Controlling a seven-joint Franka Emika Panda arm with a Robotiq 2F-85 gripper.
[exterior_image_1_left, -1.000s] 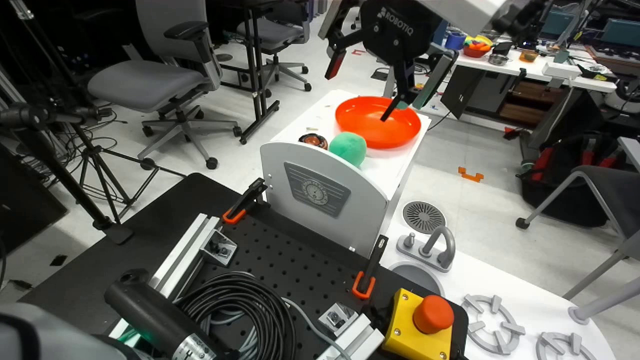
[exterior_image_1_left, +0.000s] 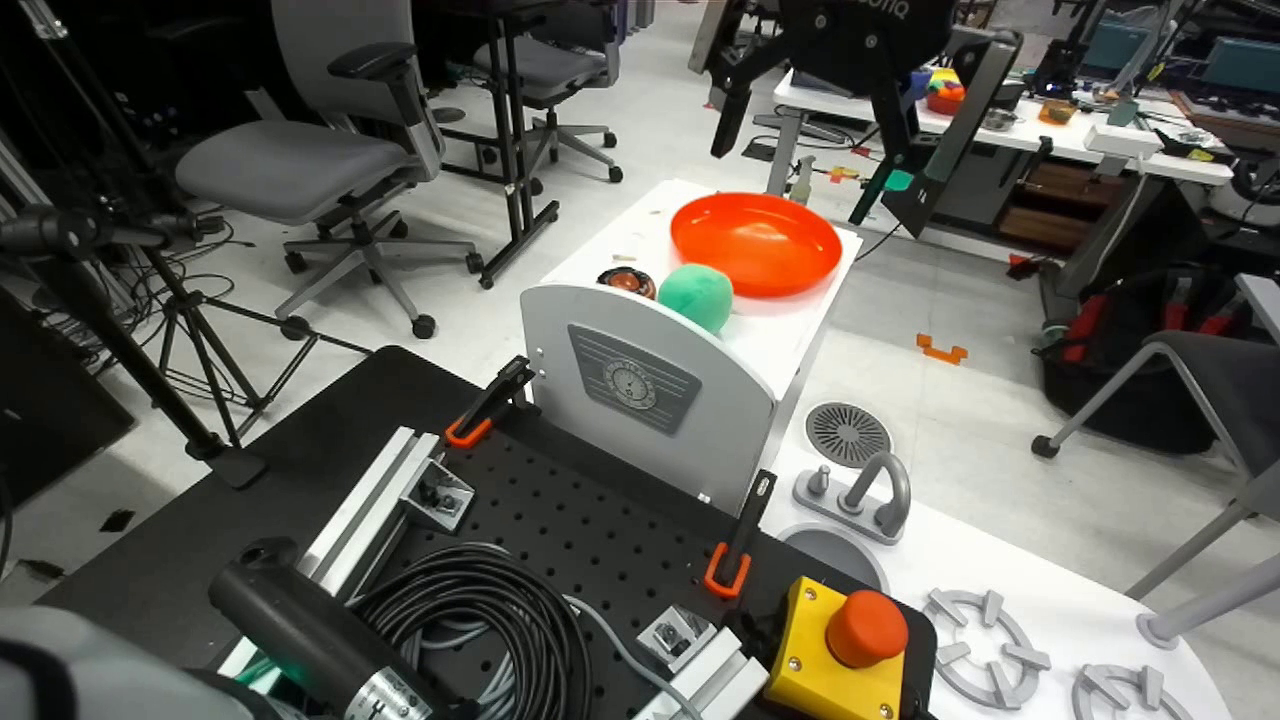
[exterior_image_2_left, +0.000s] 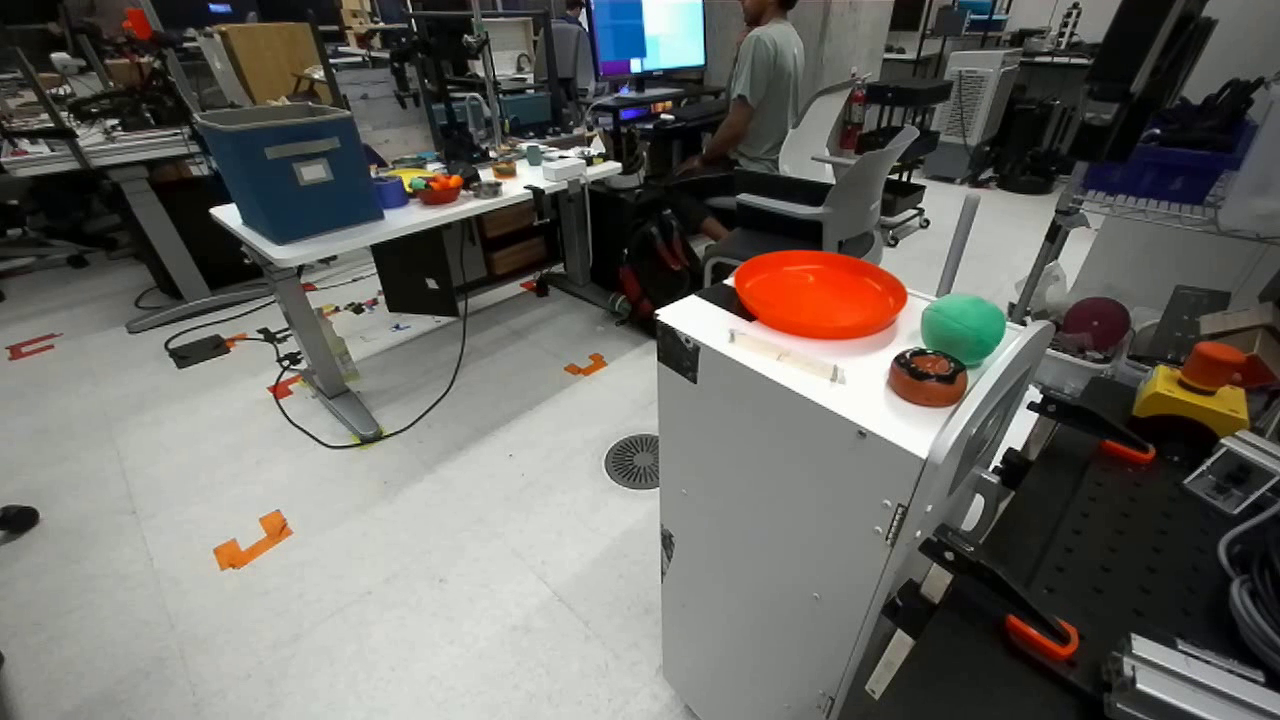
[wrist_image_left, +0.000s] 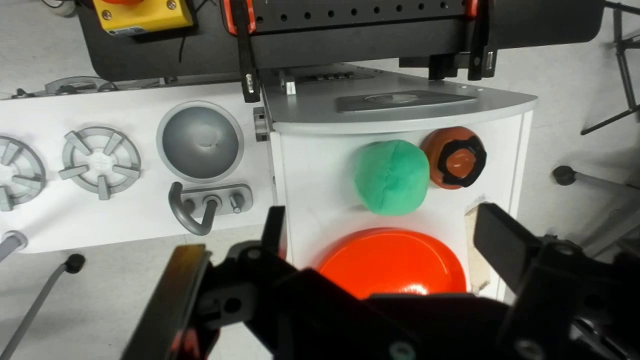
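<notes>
In the first exterior view my gripper (exterior_image_1_left: 816, 168) hangs open and empty above the far end of the white cabinet top. The red plate (exterior_image_1_left: 756, 244) lies flat below it, apart from its fingers. A soft green ball-like toy (wrist_image_left: 393, 177) rests on the cabinet top (wrist_image_left: 318, 198) between the plate and the grey back panel. Touching or nearly touching it is a brown round toy (wrist_image_left: 454, 158) with a black wavy ring on top. In the wrist view the fingers (wrist_image_left: 274, 231) stand wide apart, and the hand hides the near part of the plate.
A grey curved panel (exterior_image_1_left: 648, 378) rises at one end of the cabinet top. Beside the cabinet lies a toy counter with a sink (wrist_image_left: 199, 144), a faucet (wrist_image_left: 207, 210) and burners. Black clamps (exterior_image_1_left: 744, 534) and a yellow emergency-stop box (exterior_image_1_left: 836, 648) sit on the black table.
My gripper has moved up and toward the right in the first exterior view, away from the plate. The plate, green toy and brown toy have stayed put.
</notes>
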